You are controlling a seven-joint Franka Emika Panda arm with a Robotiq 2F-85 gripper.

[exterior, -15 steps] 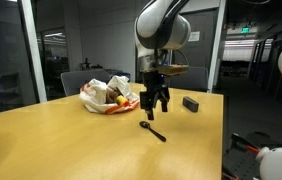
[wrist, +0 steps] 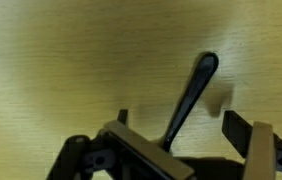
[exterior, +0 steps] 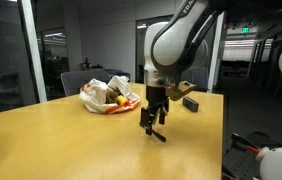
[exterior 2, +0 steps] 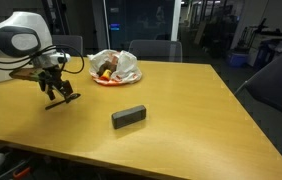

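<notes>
A dark spoon-like utensil (exterior: pixel 159 137) lies flat on the wooden table below my gripper (exterior: pixel 155 123). In exterior view 2 its wider end (exterior 2: pixel 73 97) shows to the right of the fingers. The wrist view has the slim black handle (wrist: pixel 192 96) running up between the open fingertips, its rounded end lying beyond them. The rest of the utensil is hidden under the gripper body. My gripper is open and low over the table, with the handle between its fingers but not clamped.
A dark grey block (exterior 2: pixel 129 116) rests on the table, well apart from the gripper. Farther back sits a white and red bag (exterior 2: pixel 117 67) with yellow and brown items in it. Much of the table is bare.
My gripper has come down toward the table, over the utensil, and now covers part of it. The utensil and the bag have not visibly moved.
</notes>
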